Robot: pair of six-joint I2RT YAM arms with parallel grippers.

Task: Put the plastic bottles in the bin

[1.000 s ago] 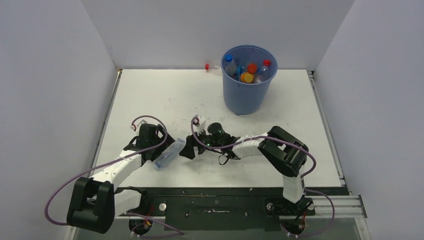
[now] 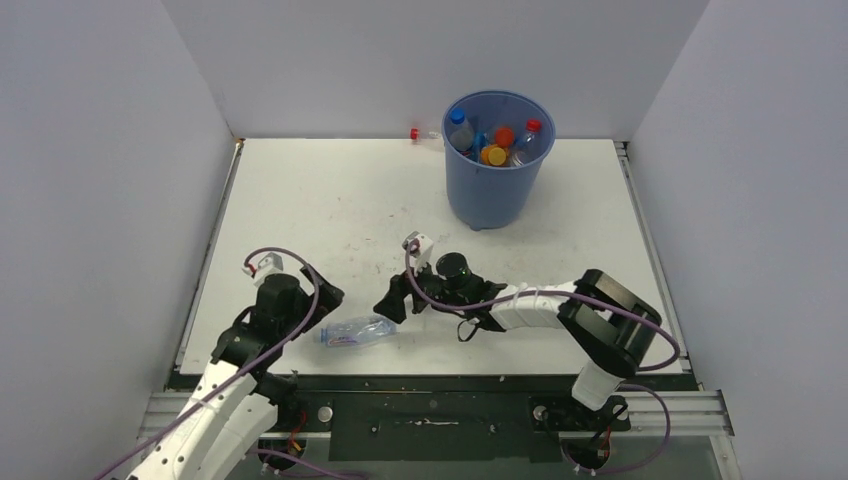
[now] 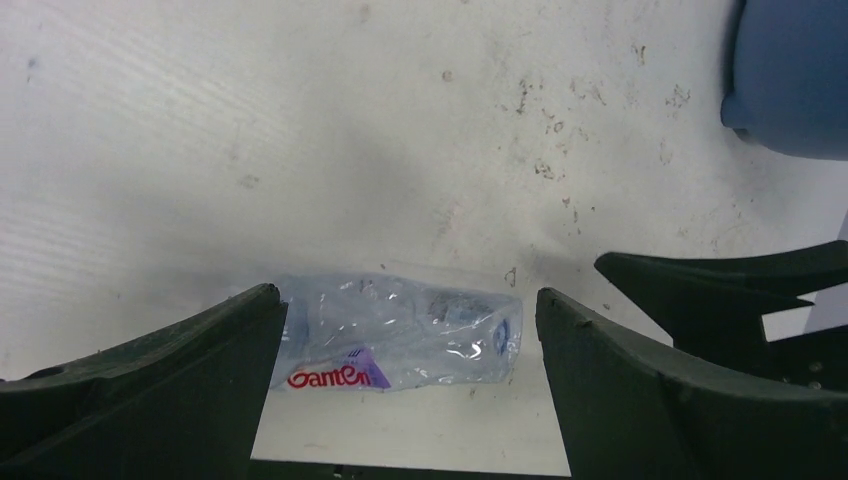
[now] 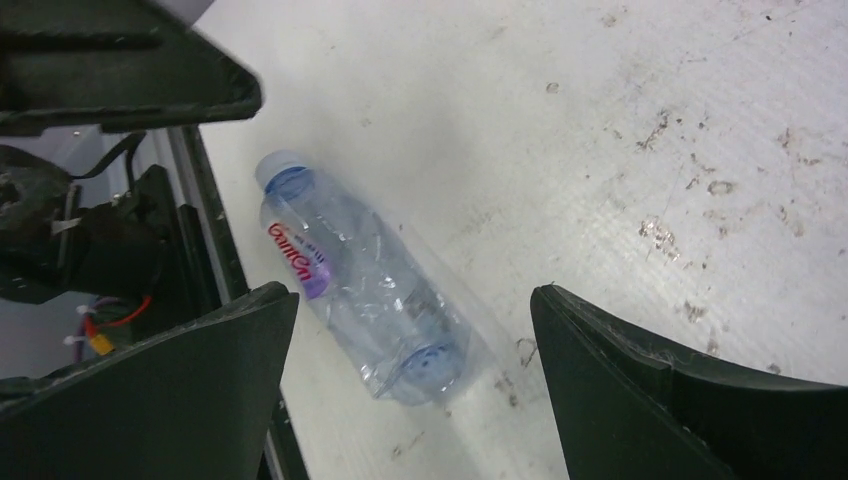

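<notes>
A clear, bluish plastic bottle (image 2: 358, 331) with a red and purple label lies on its side near the table's front edge. Its cap end points left in the top view. My left gripper (image 2: 325, 312), fingers open, hovers above and left of the bottle; in the left wrist view the bottle (image 3: 400, 335) shows between and beyond its fingers. From the right, my open right gripper (image 2: 392, 304) stands over the bottle's base end, and in the right wrist view the bottle (image 4: 370, 285) shows free of its fingers. The blue bin (image 2: 487, 197) holds several bottles.
Behind the bin's left side, at the table's back edge, lies a clear bottle with a red cap (image 2: 428, 135), partly hidden. Walls close off the back and both sides. The table's left back and right areas are bare.
The bottle, slanted and near the left gripper earlier, now lies flatter and closer to the front edge. The right gripper moved right; the left gripper moved toward the front.
</notes>
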